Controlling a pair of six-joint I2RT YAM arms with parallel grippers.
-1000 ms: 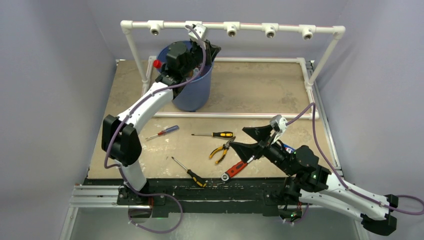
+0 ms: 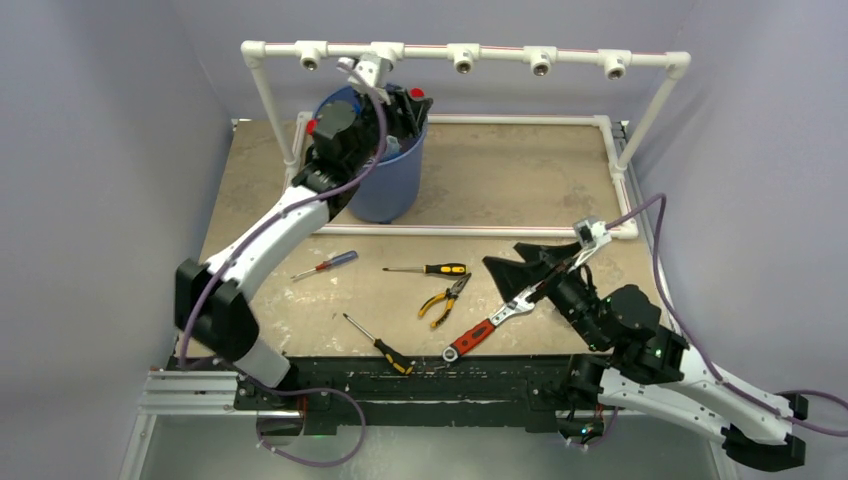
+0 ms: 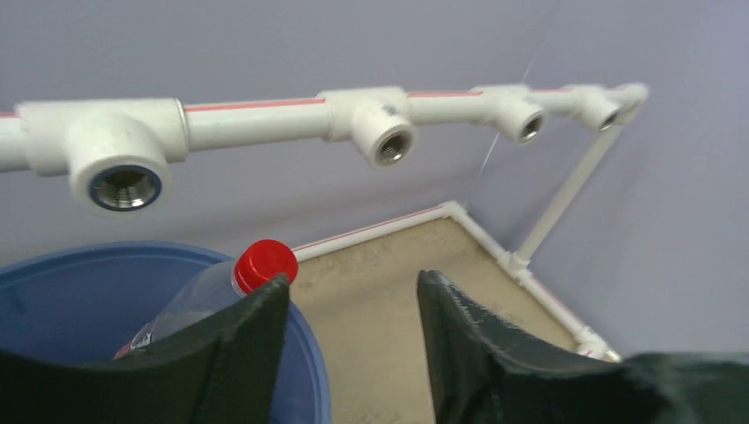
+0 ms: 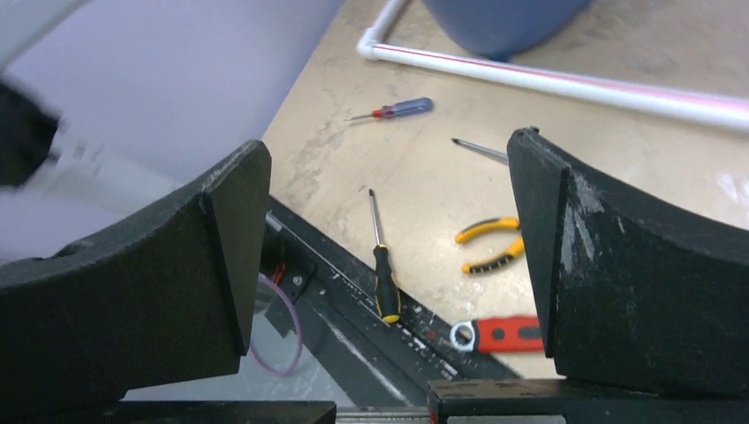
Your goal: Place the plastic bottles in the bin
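The blue bin (image 2: pixel 385 195) stands inside the white pipe frame at the back left. My left gripper (image 2: pixel 408 112) is over its mouth, part open, with no object visible between its fingertips in the left wrist view. A clear bottle with a red cap (image 3: pixel 265 262) lies at the bin's rim just beyond the left fingers, partly hidden by them. Red caps also show beside the gripper in the top view. My right gripper (image 2: pixel 515 275) hangs open above the tools at the front right, nothing held between its fingers.
An upper rail with tee fittings (image 2: pixel 462 60) runs behind and above the bin. Screwdrivers (image 2: pixel 395 360), pliers (image 2: pixel 437 300) and a red-handled wrench (image 2: pixel 470 338) lie on the front of the board (image 2: pixel 290 330). The framed area right of the bin is clear.
The left arm has shifted a little left and toward the front, uncovering a red cap at the bin's back right. The right arm has moved right and slightly back.
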